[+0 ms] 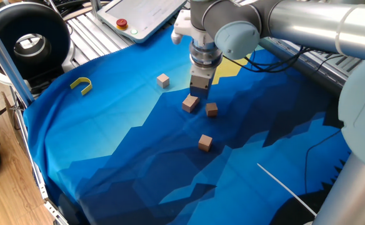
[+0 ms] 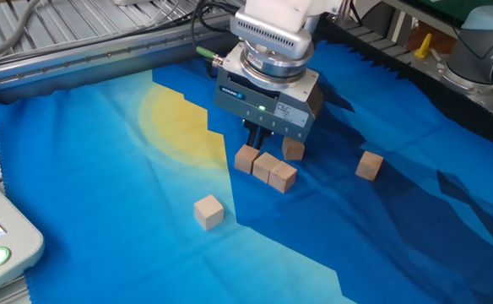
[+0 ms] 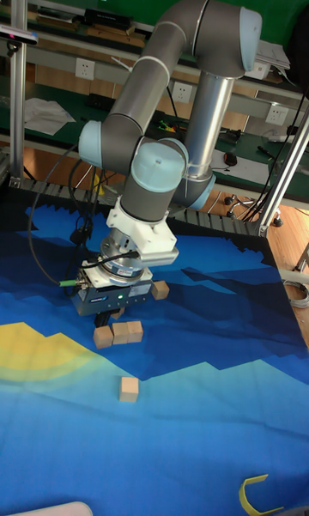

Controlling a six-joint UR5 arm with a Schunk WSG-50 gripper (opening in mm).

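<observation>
My gripper (image 2: pixel 256 145) points down in the middle of the cloth, with its dark fingers at the end block (image 2: pixel 246 160) of a row of three wooden blocks. The middle block (image 2: pixel 264 167) and the other end block (image 2: pixel 282 177) sit close beside it. Whether the fingers are closed on the end block or only beside it cannot be told. In exterior view 1 the gripper body (image 1: pixel 200 85) hides that end block. Just behind the row is a separate block (image 2: pixel 293 149), another block (image 2: pixel 370 165) stands to the right, and a paler block (image 2: pixel 208 212) lies in front.
A blue patterned cloth (image 1: pixel 107 125) covers the table, largely bare on its left side. A yellow curved piece (image 1: pixel 81 84) lies near its left edge. The control pendant (image 1: pixel 146 15) with a red button rests at the back, and a thin white rod (image 1: pixel 285 187) is at front right.
</observation>
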